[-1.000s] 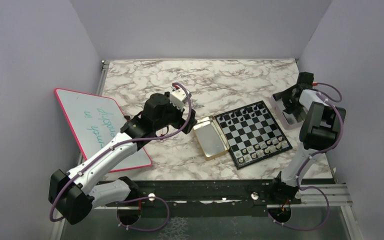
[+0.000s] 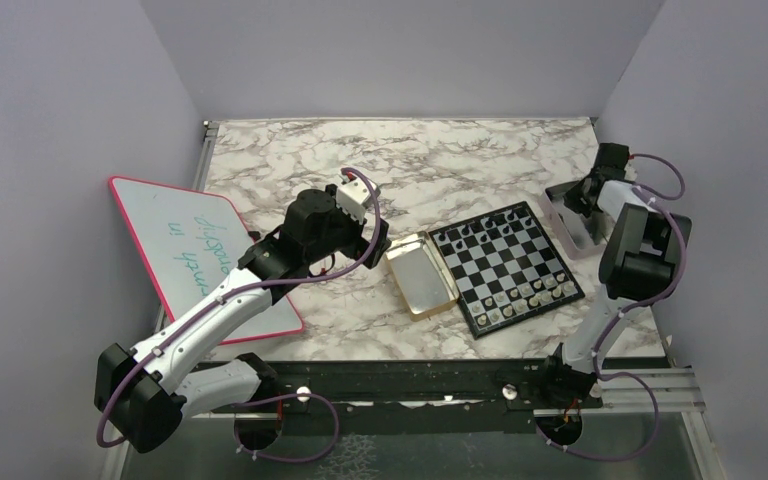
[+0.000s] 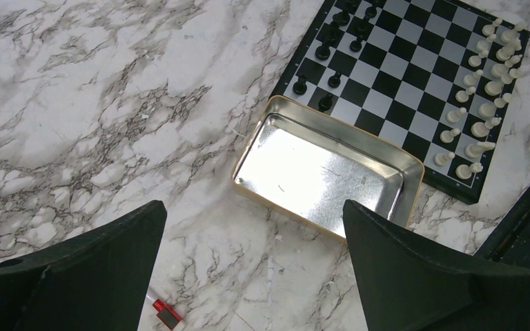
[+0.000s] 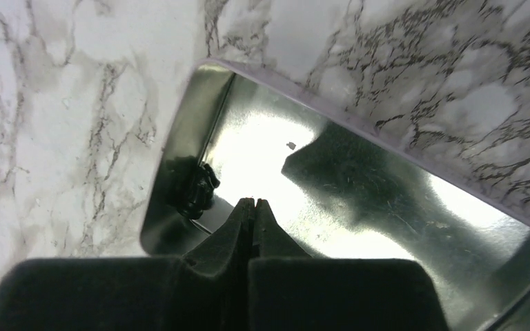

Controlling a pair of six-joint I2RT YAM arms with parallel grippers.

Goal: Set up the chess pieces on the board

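Observation:
In the right wrist view one black chess piece (image 4: 199, 193) lies on its side against the end wall of the metal box (image 4: 162, 207). My right gripper is shut over that box, its tips together with nothing between them; the piece lies outside, left of the tips. The chessboard (image 2: 498, 262) carries black pieces (image 3: 322, 52) along one side and white pieces (image 3: 481, 129) along the opposite side. My left gripper stands open and empty above the table, near an empty gold-rimmed tray (image 3: 317, 176).
The box at the right (image 2: 572, 250) sits close to the right wall. A whiteboard (image 2: 195, 255) with writing leans at the left. A small red item (image 3: 167, 316) lies on the table below my left gripper. Bare marble stretches behind the board.
The right gripper's fingers have come together from open. They missed the black chess piece in the metal box and caught nothing.

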